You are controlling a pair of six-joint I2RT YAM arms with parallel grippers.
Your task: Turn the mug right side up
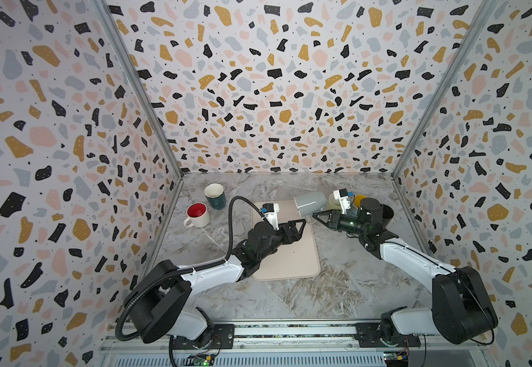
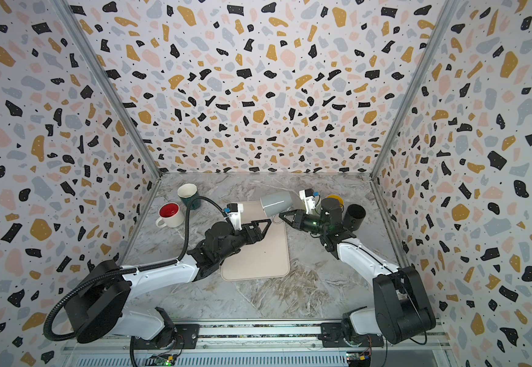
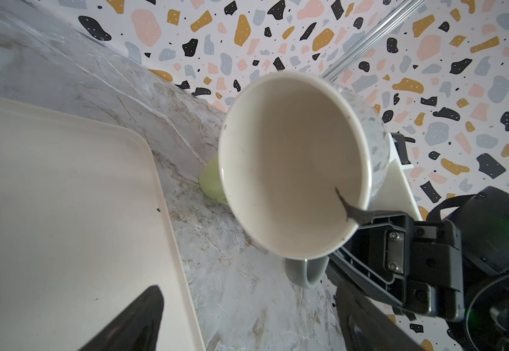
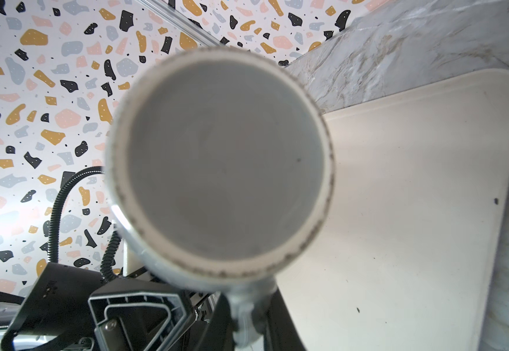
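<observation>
A pale grey mug point(image 1: 310, 203) is held on its side in the air above the tray. In the left wrist view the white inside of the mug point(image 3: 292, 158) faces my left gripper, with its handle pointing down. The right wrist view shows its round base point(image 4: 225, 158). My right gripper point(image 2: 289, 218) is shut on the mug's handle point(image 4: 245, 313). My left gripper point(image 1: 302, 227) hovers over the tray just left of the mug, its fingers point(image 3: 140, 318) part open with nothing between them.
A beige tray point(image 1: 287, 263) lies under the mug. Back left stand a red-lined white mug point(image 1: 197, 214) and a teal cup point(image 1: 215, 197). Behind the right arm are a pale green cup point(image 3: 212, 180), a yellow one point(image 2: 335, 200) and a black one point(image 2: 355, 215). The front table is clear.
</observation>
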